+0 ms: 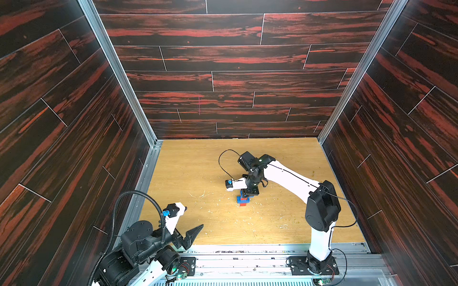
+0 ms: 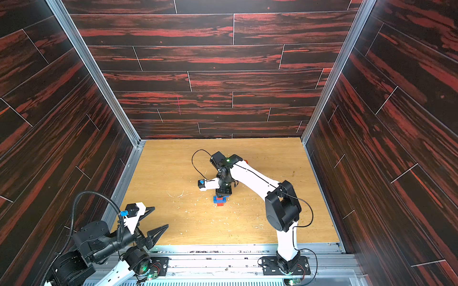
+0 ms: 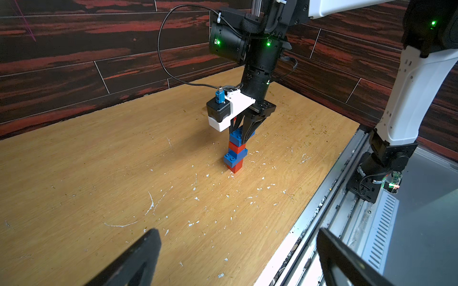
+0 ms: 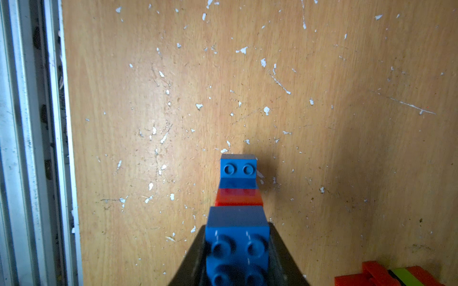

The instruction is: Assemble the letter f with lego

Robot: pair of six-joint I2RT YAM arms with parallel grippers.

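A narrow brick tower stands mid-table: a red brick [image 3: 235, 166] at the bottom, then a wider blue brick [image 3: 235, 156] jutting out on both sides, a red brick [image 3: 236, 147], and a blue brick [image 3: 237, 137] on top. My right gripper is shut on that top blue brick [image 4: 237, 228], its fingers on either side. The top brick appears to touch the red one below; whether it is fully seated cannot be told. Well away, over the table's front left, my left gripper hangs open and empty.
Beyond the tower, partly cut off in the right wrist view, lie red bricks [image 4: 367, 278] with a green piece [image 4: 401, 277]. The table [image 1: 190, 162] is otherwise bare apart from white flecks. A metal rail [image 1: 238, 248] runs along its front edge.
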